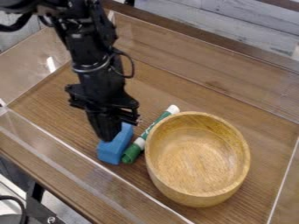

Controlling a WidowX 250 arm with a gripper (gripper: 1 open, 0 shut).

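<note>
My black arm comes down from the top left, its gripper (117, 124) low over a blue block (114, 150), whose upper end is partly hidden under it. The fingers look close together; whether anything is between them is hard to see. A green cylinder with a white end (153, 131) lies diagonally just right of the block, beside a large oval wooden bowl (197, 185).
The wooden table (216, 70) is clear at the back and right. A pale edge runs along the left, and a black cable (10, 199) lies at the bottom left corner.
</note>
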